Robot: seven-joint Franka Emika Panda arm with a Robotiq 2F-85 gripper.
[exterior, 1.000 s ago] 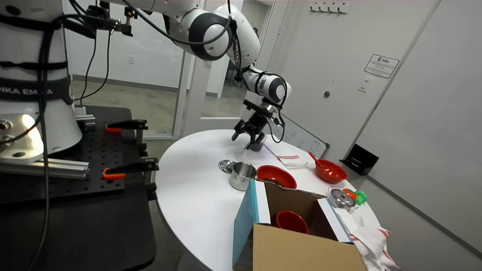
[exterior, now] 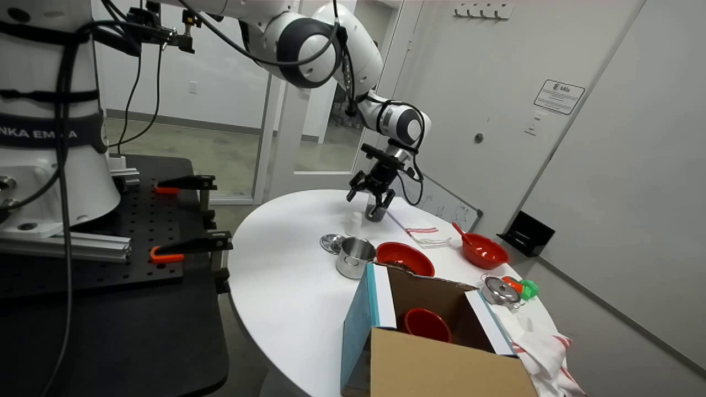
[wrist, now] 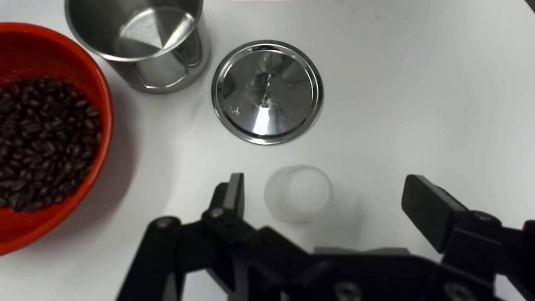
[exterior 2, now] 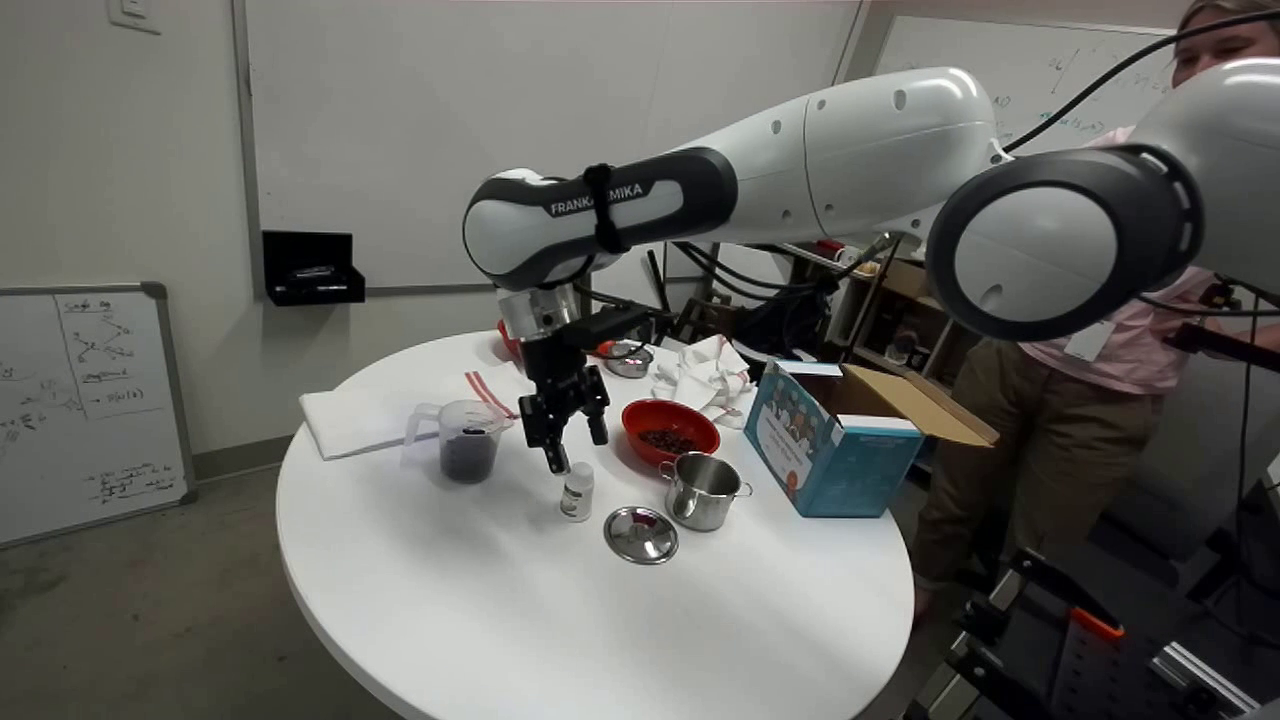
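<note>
A small white bottle (wrist: 299, 193) stands upright on the table, seen from above in the wrist view, nearer the left finger than the right one. My gripper is wide open above the table, with nothing held. In exterior view 2 the gripper (exterior 2: 573, 450) hangs just above and behind the bottle (exterior 2: 577, 493). A round steel lid (wrist: 267, 93) lies flat beyond the bottle, beside an empty steel pot (wrist: 163, 55). To the left sits a red bowl (wrist: 102, 150) of dark beans.
A clear measuring jug (exterior 2: 467, 442) with dark contents stands left of the gripper. The blue cardboard box (exterior 2: 828, 448) is open at the right. A second red bowl (exterior: 485, 251) and a lidded pot (exterior: 501, 291) sit farther back. The table's front (exterior 2: 600, 636) is clear.
My gripper has shifted a little to the right in exterior view 1, showing more of the white bottle. It stays open, and the tabletop objects have not moved.
</note>
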